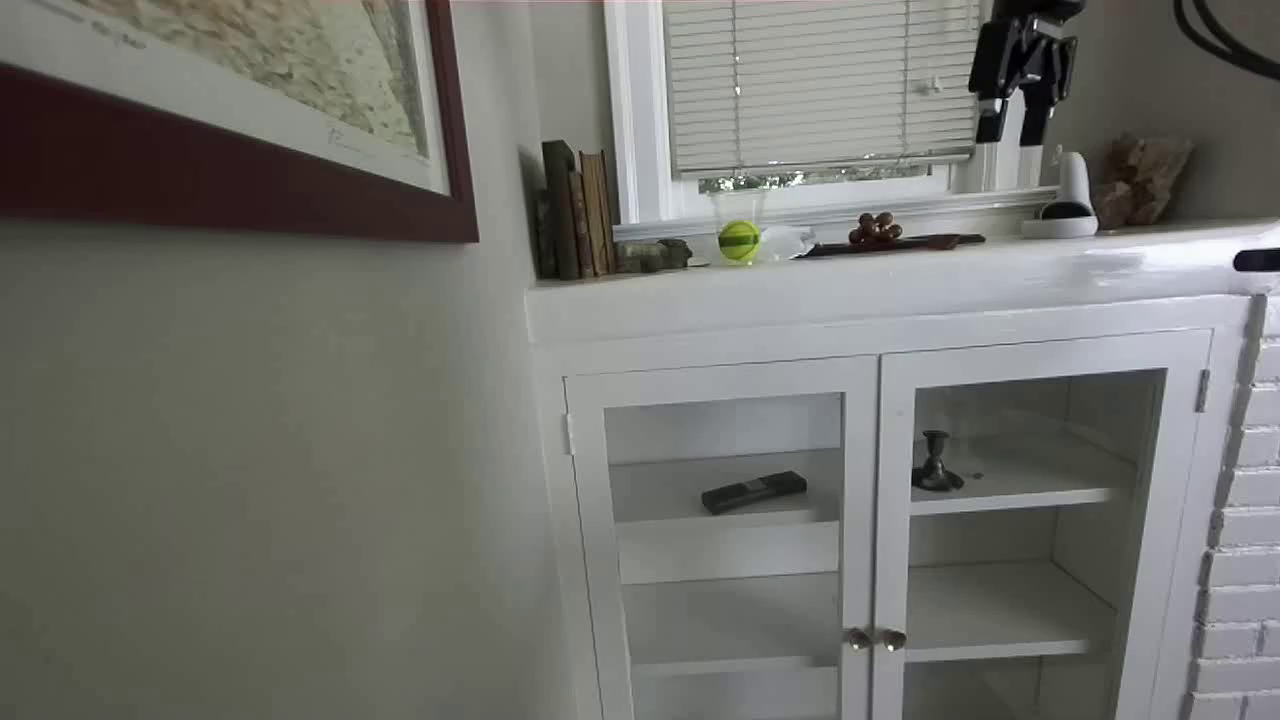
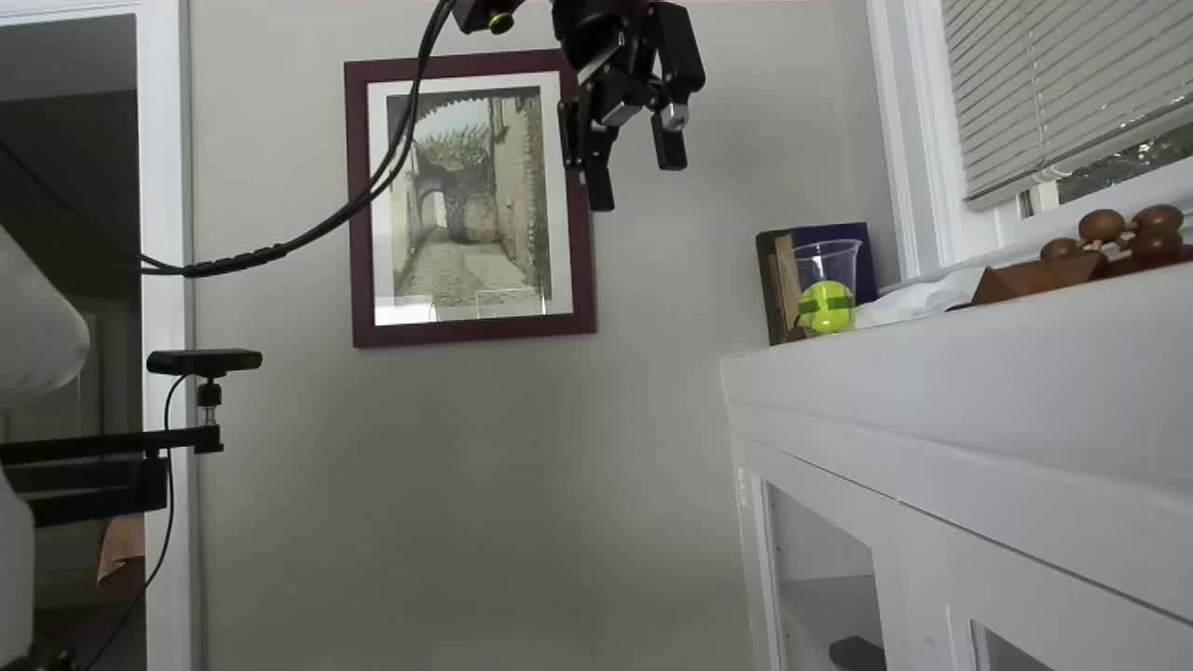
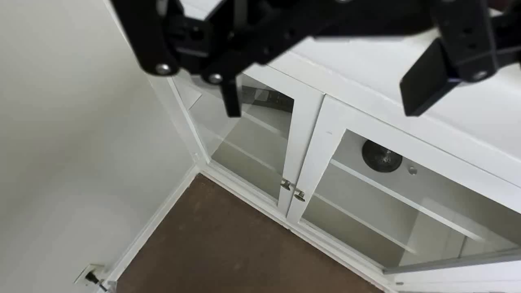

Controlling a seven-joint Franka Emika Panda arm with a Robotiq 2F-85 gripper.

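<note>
My gripper is open, its two black fingers wide apart in the wrist view and nothing between them. In exterior view 1 the gripper [image 1: 1010, 138] hangs high at the upper right, in front of the window and above the white ledge [image 1: 840, 292]. Exterior view 2 also has the gripper [image 2: 635, 184] in the air, well clear of every object. On the ledge stands a clear plastic cup [image 2: 829, 255] with a yellow-green ball [image 2: 825, 308] in it. Right of the cup lie crumpled clear plastic [image 1: 786, 242] and a cluster of brown wooden balls [image 1: 876, 228] by a dark flat piece.
Books [image 1: 573, 216] stand at the ledge's left end; a white device [image 1: 1068, 204] and a rough rock [image 1: 1143, 178] are at its right. Below is a shut glass-door cabinet [image 1: 860, 504] holding a dark box [image 1: 753, 491] and a candlestick [image 1: 936, 462]. A framed picture hangs on the wall.
</note>
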